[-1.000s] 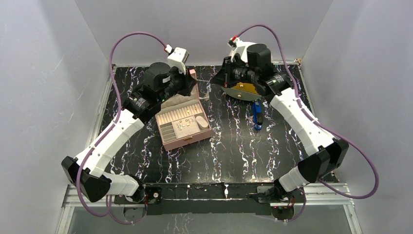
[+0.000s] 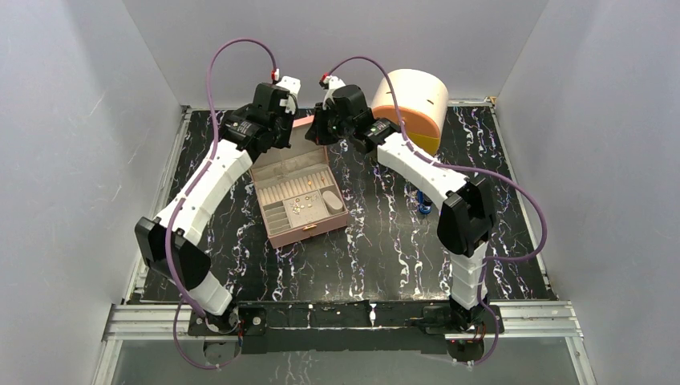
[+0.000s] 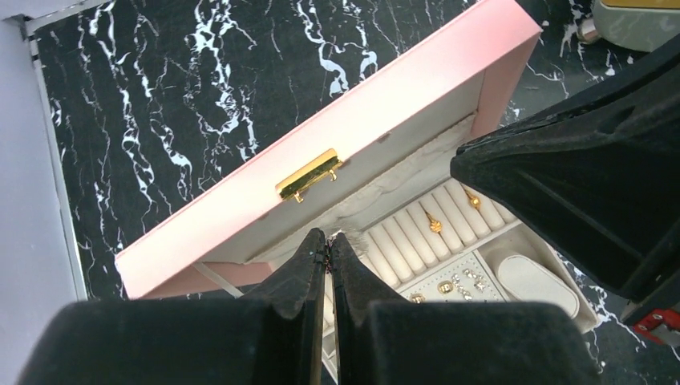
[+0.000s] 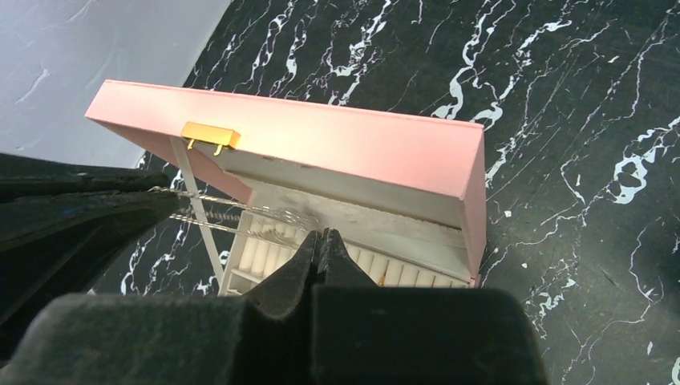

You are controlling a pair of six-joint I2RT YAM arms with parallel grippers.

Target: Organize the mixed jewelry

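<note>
Both grippers hover at the raised lid (image 3: 401,80) of the pink jewelry box (image 2: 309,233). My left gripper is shut, with a fine chain showing at its tips. My right gripper is shut too. In the right wrist view, silver chains (image 4: 208,224) stretch between the left gripper and the area at the right gripper's tips, above the ring rolls (image 4: 261,257). Rings and small pieces (image 3: 446,286) lie in the box's middle compartment, and a few sit in the ring rolls.
A cream and orange rounded case (image 2: 417,92) stands at the back right, with a blue object (image 2: 424,207) beside it. Walls enclose the table. The front and right of the marble top (image 2: 401,265) are mostly clear.
My right gripper has moved left toward the box and the left gripper. My left gripper has shifted left and slightly up in the top view.
</note>
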